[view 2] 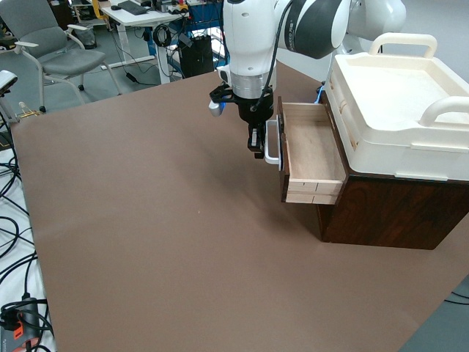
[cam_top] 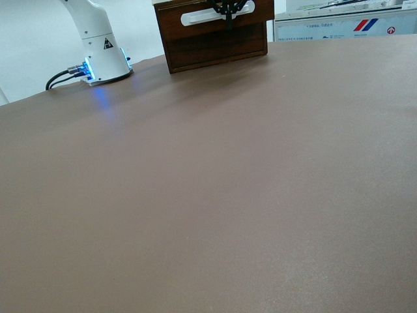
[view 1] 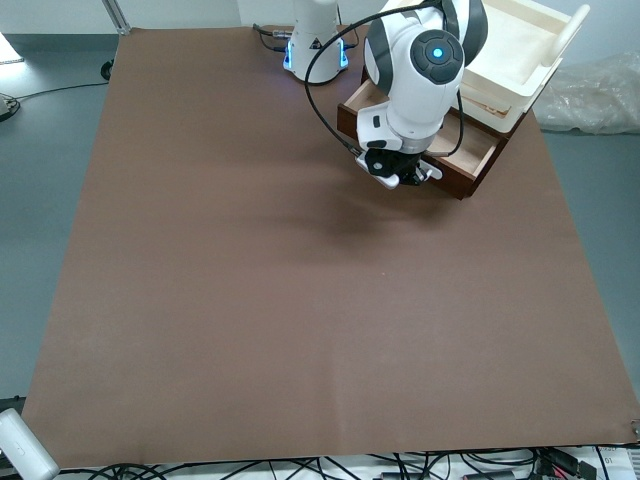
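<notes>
A dark wooden drawer unit (view 2: pixel 392 213) stands at the table's back corner with a white tray (view 2: pixel 396 95) on top. Its drawer (view 2: pixel 311 150) is pulled partly out, light wood inside, looking empty. My gripper (view 2: pixel 256 147) is at the drawer front, at the white handle (view 2: pixel 272 160); in the top view its black fingertips (cam_top: pixel 229 21) sit over the middle of the handle bar (cam_top: pixel 195 18). Whether the fingers are open or shut on it I cannot tell.
The brown table (view 1: pixel 320 320) is bare across the front and middle. A white robot base (cam_top: pixel 107 62) with cables stands at the back left. Cables lie beyond the table's edges.
</notes>
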